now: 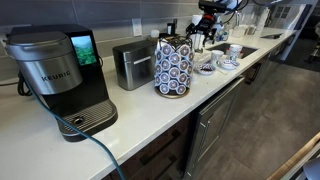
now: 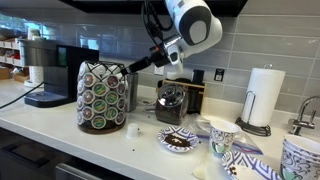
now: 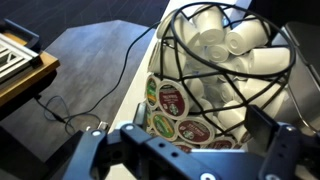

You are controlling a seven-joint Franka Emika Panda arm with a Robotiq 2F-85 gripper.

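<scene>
A round rack of coffee pods (image 1: 173,68) stands on the white counter, with rows of pods round its side. From above, the wrist view shows the wire rim (image 3: 225,72) and several loose white pods (image 3: 248,37) inside. My gripper is open over the near edge of the rack, its dark fingers spread with nothing visible between them. In exterior view 2 the gripper (image 2: 128,68) reaches in from the right beside the rack's top; whether it touches the wire cannot be told. A small white cup or pod (image 2: 133,130) lies on the counter to the right.
A Keurig coffee maker (image 1: 62,80) and a metal canister (image 1: 134,63) stand along the wall. Patterned plates (image 2: 178,139), mugs (image 2: 222,136) and a paper towel roll (image 2: 262,98) occupy the counter further right. The counter's front strip (image 1: 150,120) is clear between the coffee maker and the rack.
</scene>
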